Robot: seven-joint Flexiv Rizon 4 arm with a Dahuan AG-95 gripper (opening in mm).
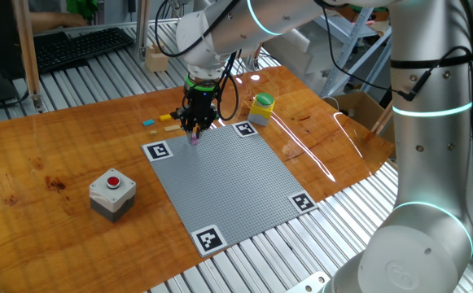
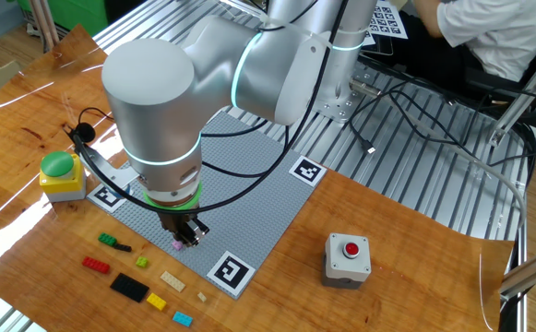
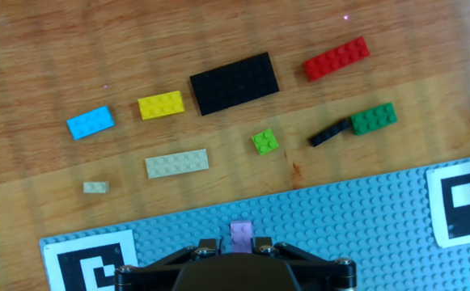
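Note:
A small purple brick (image 3: 241,233) is at the edge of the grey baseplate (image 1: 228,179), directly at my gripper. In the wrist view one dark finger stands on each side of its near end, and a narrow gap seems to show at the left. Whether the fingers press on it cannot be made out. From outside, the purple brick (image 2: 178,245) shows only as a small patch under the gripper (image 2: 189,235), seemingly at board level.
Off the plate lie loose bricks: blue (image 3: 91,122), yellow (image 3: 161,105), black (image 3: 235,83), red (image 3: 336,58), lime (image 3: 264,141), green (image 3: 374,118) and beige (image 3: 177,163). A red-button box (image 1: 112,195) and a yellow button box (image 1: 261,108) flank the baseplate. Most of the baseplate is bare.

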